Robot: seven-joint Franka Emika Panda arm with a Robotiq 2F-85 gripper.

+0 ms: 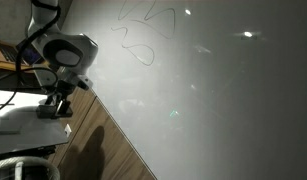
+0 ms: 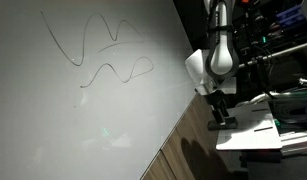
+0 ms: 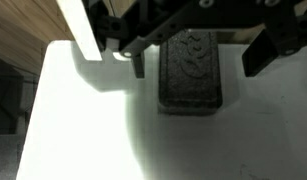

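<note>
A dark, block-shaped eraser with a raised marking on top lies on the white tabletop, close to its edge. My gripper is open above it. In the wrist view one finger is left of the block and the other is to its right, with a gap on both sides. Exterior view 2 has the eraser directly under the gripper. From the other side, the fingers partly cover the eraser.
A large whiteboard with a few wavy pen lines stands beside the table, above a wood-grain panel. Cables hang near the arm. The white tabletop has bare room away from the board.
</note>
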